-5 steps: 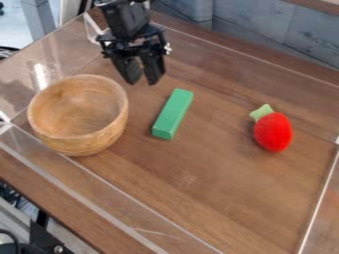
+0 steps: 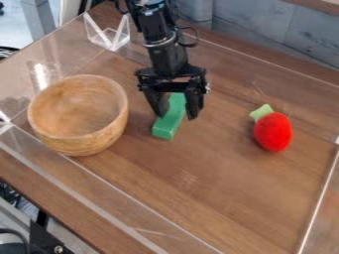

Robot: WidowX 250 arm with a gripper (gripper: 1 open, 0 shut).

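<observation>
My black gripper (image 2: 173, 99) has its fingers apart over the upper end of a green block (image 2: 167, 126) lying on the wooden table, one finger to each side of it. Whether the fingers touch the block I cannot tell. A wooden bowl (image 2: 79, 133) stands to the left of the block. A red object (image 2: 273, 134) with a small light-green piece (image 2: 261, 112) beside it lies on the right.
The table (image 2: 212, 198) is clear in front and at the back right. A grey wall (image 2: 259, 40) runs along the back. Clear plastic pieces stand at the back left edge.
My gripper has moved down and to the right, from behind the bowl to over the green block. The objects on the table look unmoved.
</observation>
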